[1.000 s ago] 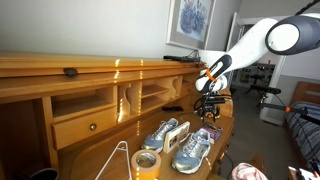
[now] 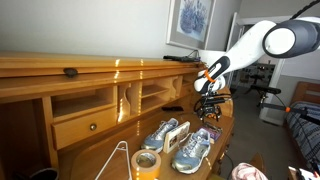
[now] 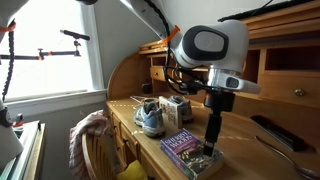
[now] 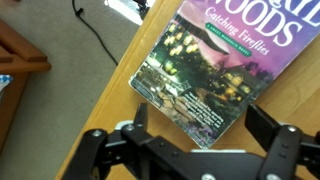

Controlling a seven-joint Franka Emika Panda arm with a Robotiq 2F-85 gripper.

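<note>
A paperback book (image 4: 205,70) with a purple and green cover fills the middle of the wrist view, lying flat on the wooden desk. My gripper is open, its two dark fingertips apart at either side of the book's lower end, with nothing held between them. In exterior view 2 the gripper (image 3: 210,135) points down above the right part of the book (image 3: 186,152). Whether the fingers touch the cover is hard to tell. Exterior view 1 shows the book (image 2: 210,132) small, at the far end of the desk.
Grey sneakers (image 2: 192,152) stand on the desk, with a roll of tape (image 2: 146,163) nearby. The desk's front edge (image 4: 105,85) runs close to the book, with floor beyond. A dark flat object (image 3: 279,131) and a spoon-like utensil (image 3: 285,157) lie to the book's right in exterior view 2.
</note>
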